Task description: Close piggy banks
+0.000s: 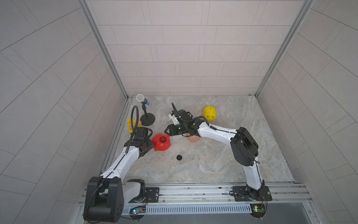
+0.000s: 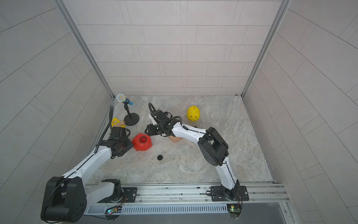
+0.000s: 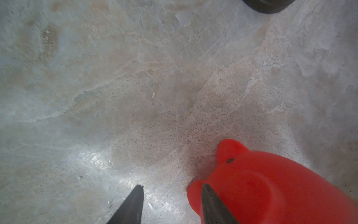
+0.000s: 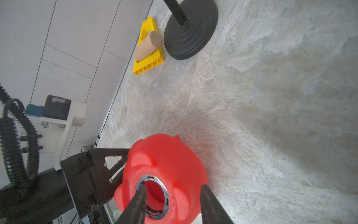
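A red piggy bank lies on the table with its round hole facing up; in the right wrist view the hole is uncovered. My left gripper is at the bank's left side, open, with bare table between its fingers and the red body behind one of them. Just right of the bank, my right gripper is open, nothing gripped, with the bank beyond its fingertips. A round black cap lies loose to the bank's front right. Farther back, a yellow piggy bank rests with its slot visible.
A peach-coloured object is partly hidden under my right arm. At the back left are a lamp-like stand with a black base and a yellow block with a tan cylinder. The table's right and front areas are clear.
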